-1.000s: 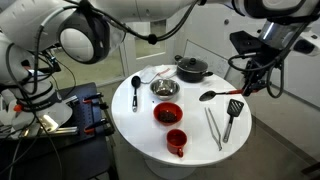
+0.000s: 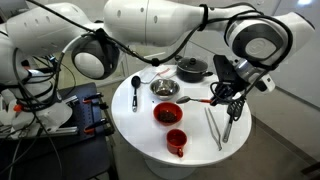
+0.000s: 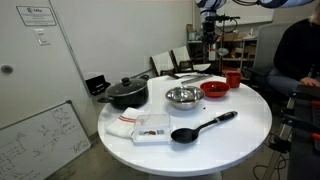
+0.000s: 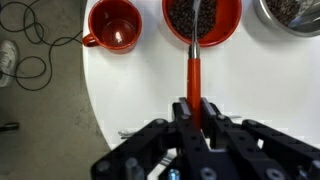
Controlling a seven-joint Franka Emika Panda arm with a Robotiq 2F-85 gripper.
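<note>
My gripper is shut on the red handle of a spoon (image 4: 194, 80). In the wrist view the spoon's metal end points up the picture and overlaps the red bowl (image 4: 231, 30), which holds dark beans (image 4: 208, 12). Exterior view 1 has the gripper (image 2: 213, 98) low above the table's right half. There the spoon (image 2: 184, 99) extends leftward, its dark tip right of the red bowl (image 2: 155, 119) and apart from it in the picture. How high the tip is above the table is hard to tell.
A red mug (image 2: 176, 142) stands in front of the bowl, with a steel bowl (image 2: 165, 88) behind it. A lidded pot (image 2: 192, 69) sits at the back. Tongs (image 2: 213, 126) and a black spatula (image 2: 234, 108) lie on the right; a black ladle (image 2: 135, 86) lies left.
Over the past second my gripper has come down and leftward with the spoon, toward the red bowl. Compared with about a second ago, it has moved left in exterior view 1.
</note>
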